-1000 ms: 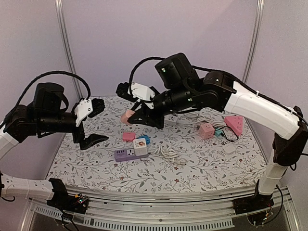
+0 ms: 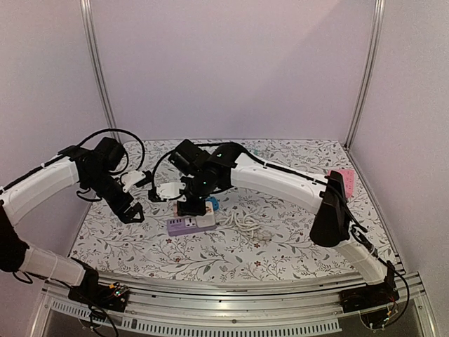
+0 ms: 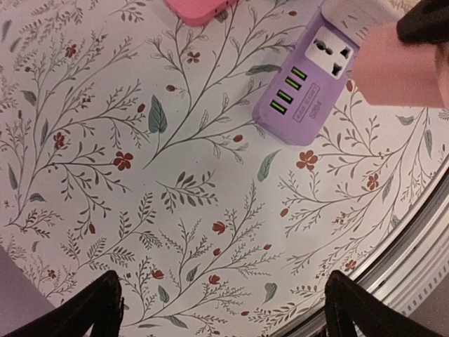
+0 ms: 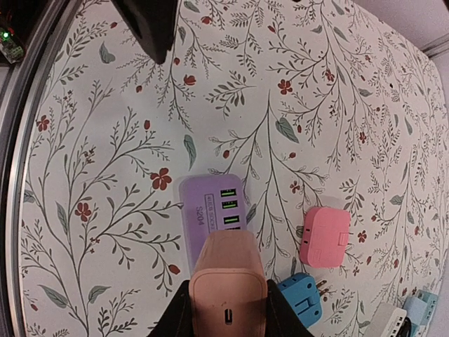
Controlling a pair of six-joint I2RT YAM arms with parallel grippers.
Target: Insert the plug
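A purple power strip (image 2: 181, 227) lies at the table's front middle, its socket (image 3: 330, 52) and several USB slots showing in the left wrist view. My right gripper is shut on a pink plug (image 4: 228, 260), held over the strip and hiding part of it in the right wrist view; whether they touch I cannot tell. My left gripper stands open to the left of the strip, above bare table, nothing between its fingers.
Behind the strip lie a pink block (image 4: 324, 236) and a blue block (image 4: 299, 297). A white cable (image 2: 242, 223) lies right of the strip, a pink triangular strip (image 2: 345, 182) at the far right. The front left is clear.
My right gripper has moved down and to the left with the pink plug, over the power strip. My left arm has shifted slightly, its gripper turning and lowering.
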